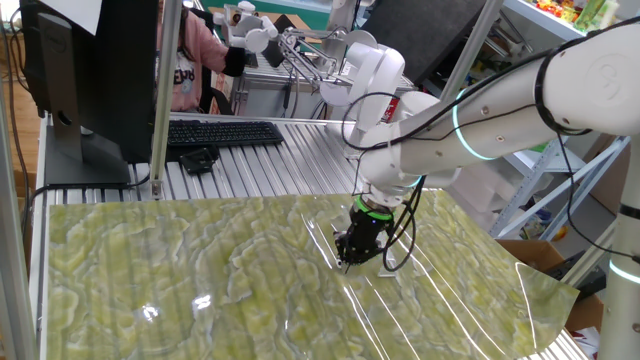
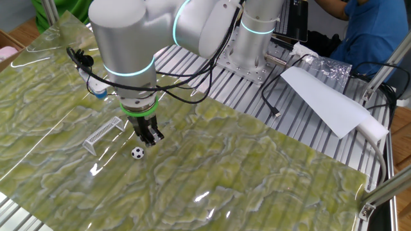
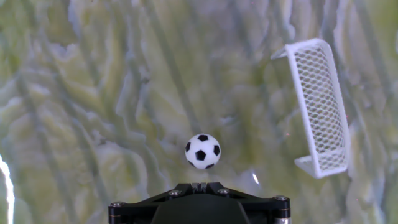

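A small black-and-white soccer ball [image 3: 203, 152] rests on the table just ahead of my gripper in the wrist view, with a narrow gap between them. The fingertips meet, and nothing shows between them. To the right in that view stands a white toy goal [image 3: 321, 102] with a mesh back. From exterior view 2, the ball [image 2: 137, 153] lies close to the gripper [image 2: 154, 140], and the goal [image 2: 103, 133] is off to their left. In exterior view 1 the gripper [image 1: 345, 264] hangs low over the table; the ball cannot be made out there.
A glossy green marbled sheet [image 1: 180, 290] covers the table, with wide clear areas around the ball. Behind it are a keyboard [image 1: 225, 133] and a monitor [image 1: 100, 90]. A white panel [image 2: 324, 99] and loose cables lie near the arm's base.
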